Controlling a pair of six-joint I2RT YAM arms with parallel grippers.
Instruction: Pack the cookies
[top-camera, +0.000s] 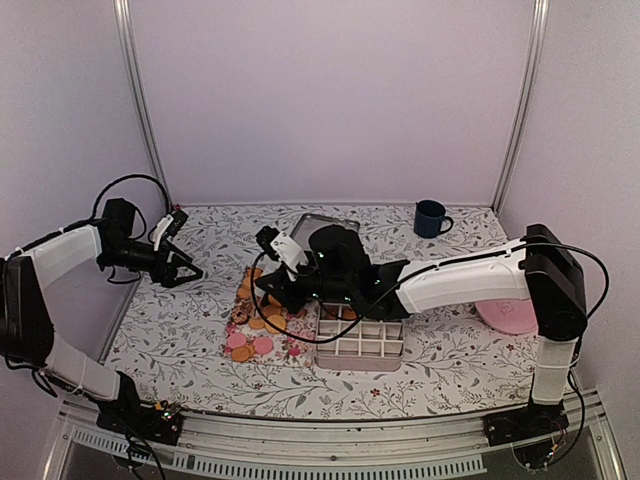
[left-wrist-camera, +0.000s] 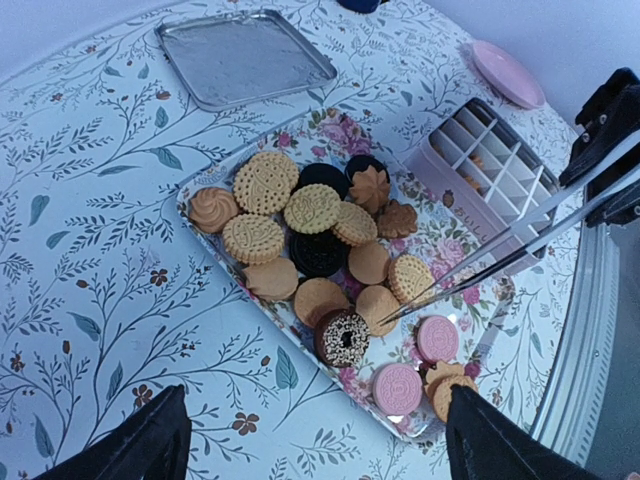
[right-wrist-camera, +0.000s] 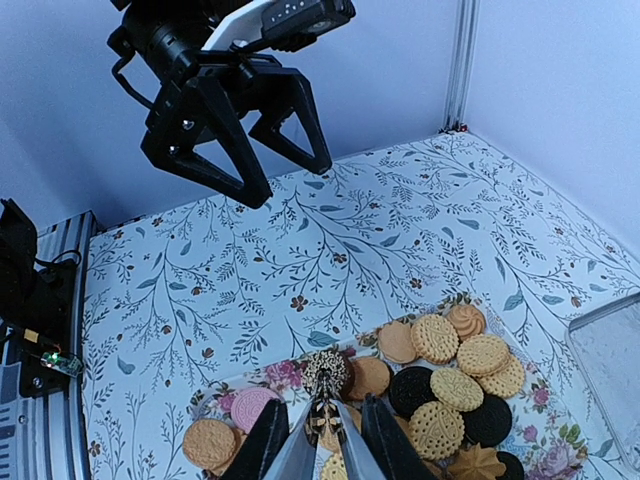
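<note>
My right gripper (top-camera: 282, 290) is shut on a pair of long silver tongs (left-wrist-camera: 535, 222). The tongs reach down over a patterned tray (left-wrist-camera: 286, 338) of mixed cookies. Their tips are at a plain round cookie (left-wrist-camera: 376, 306), beside a sprinkled chocolate ring (left-wrist-camera: 341, 337); whether they pinch anything I cannot tell. Cream biscuits (left-wrist-camera: 266, 182), black cookies (left-wrist-camera: 317, 254) and pink rounds (left-wrist-camera: 397, 389) also lie on that tray. A pink box with white dividers (left-wrist-camera: 490, 165) has brown cookies in some cells. At the left, my left gripper (top-camera: 190, 272) hangs open and empty.
An empty metal tray (left-wrist-camera: 245, 60) lies behind the cookies. A dark blue mug (top-camera: 430, 218) stands at the back right, and a pink plate (top-camera: 508, 316) rests at the right. Between the left gripper and the cookies the table is clear.
</note>
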